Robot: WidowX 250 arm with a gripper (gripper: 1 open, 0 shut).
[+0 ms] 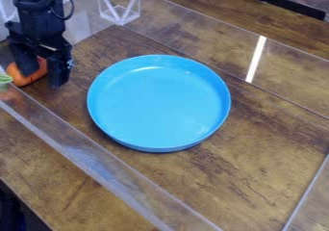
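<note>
My black gripper (38, 66) is at the upper left, lowered around an orange object with green at its end (23, 77), which looks like a toy carrot. The gripper's dark body hides part of the orange thing, and its fingers straddle or stand just beside it; I cannot tell whether they touch it. A large blue plate (158, 100) lies on the wooden surface to the gripper's right, apart from it.
Clear transparent walls run diagonally along the lower left and the upper right of the wooden surface (257, 177). The wood around the plate's right side is free.
</note>
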